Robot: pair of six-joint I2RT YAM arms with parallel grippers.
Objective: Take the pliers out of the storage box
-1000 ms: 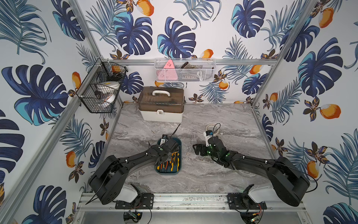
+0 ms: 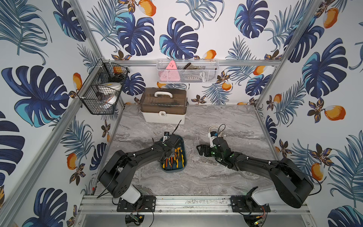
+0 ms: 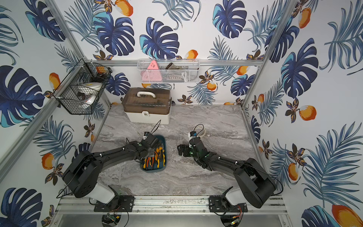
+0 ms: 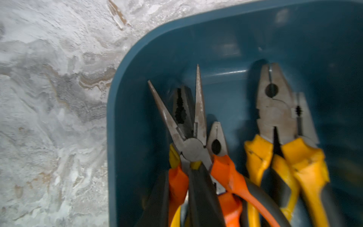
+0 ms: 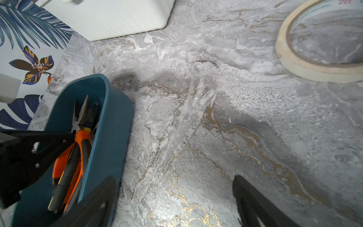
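Note:
Several pliers with orange or yellow handles lie in the teal storage box (image 2: pixel 183 162), among them long-nose pliers (image 4: pixel 192 148) with spread jaws and combination pliers (image 4: pixel 278 121). My left gripper is down in the box over the long-nose pliers' handles, its dark fingers close together; whether it grips anything I cannot tell. Right of the box, my right gripper stands open over bare table, nothing between its fingers.
A lidded white and brown case (image 2: pixel 162 117) stands at the back. A tape roll (image 5: pixel 285 54) lies behind my right gripper. Wire baskets hang on the walls. The table between box and right edge is mostly clear.
The left arm has shifted slightly up and toward the back, and the box has moved a little with it, toward the back and right. The right arm is almost unchanged.

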